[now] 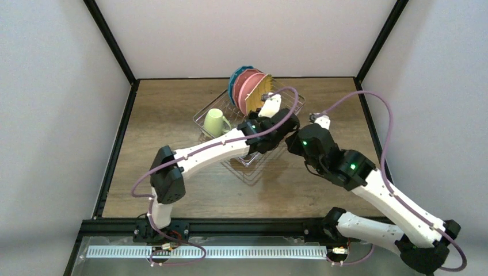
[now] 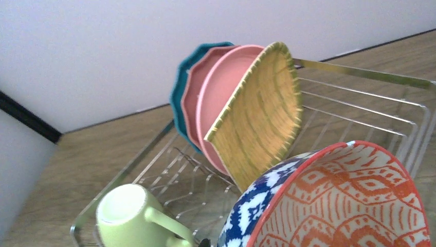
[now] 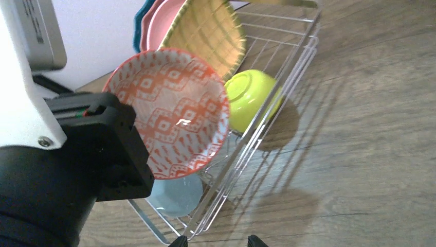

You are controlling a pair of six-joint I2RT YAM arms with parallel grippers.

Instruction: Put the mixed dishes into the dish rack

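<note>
A bowl with a red-and-white patterned inside [image 3: 177, 116] and blue-white outside [image 2: 257, 200] hangs tilted over the rack, my left gripper shut on its edge. The top view hides this bowl under the left arm. In the wire dish rack [image 2: 360, 72] stand a teal plate [image 2: 180, 98], two pink plates [image 2: 221, 98] and a yellow woven plate [image 2: 267, 108]. A green mug [image 2: 126, 216] sits upside down at the rack's left. A lime bowl [image 3: 252, 98] and a pale blue bowl [image 3: 177, 198] are inverted there. My right gripper is open and empty, right of the rack.
Bare wooden table [image 1: 155, 115] lies left of the rack, with more free room at the right [image 3: 370, 128]. Both arms are close together over the rack's front right. A white wall [image 1: 241, 40] stands behind.
</note>
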